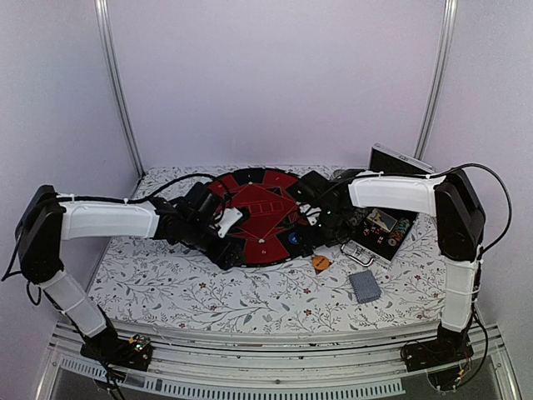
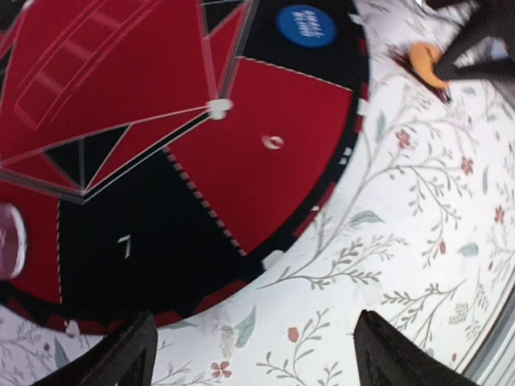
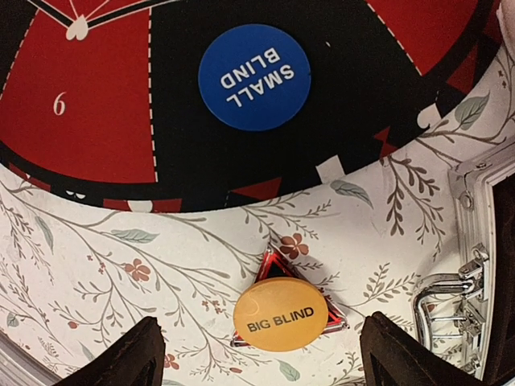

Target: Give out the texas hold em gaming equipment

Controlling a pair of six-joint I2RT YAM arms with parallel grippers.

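The round red-and-black poker mat [image 1: 262, 217] fills the middle. My left gripper is over its front-left part with fingers apart, nothing visible between them. My right gripper stands open above the orange BIG BLIND disc [image 3: 280, 314], which sits on a red triangular piece beside the mat. The blue SMALL BLIND disc [image 3: 254, 76] lies on the mat's edge. A pink disc [image 2: 10, 241] shows at the left of the left wrist view. A card deck [image 1: 366, 287] lies at the front right.
An open case [image 1: 385, 237] with chips and other items stands at the right, its handle toward the front. The front and left of the patterned table are otherwise clear.
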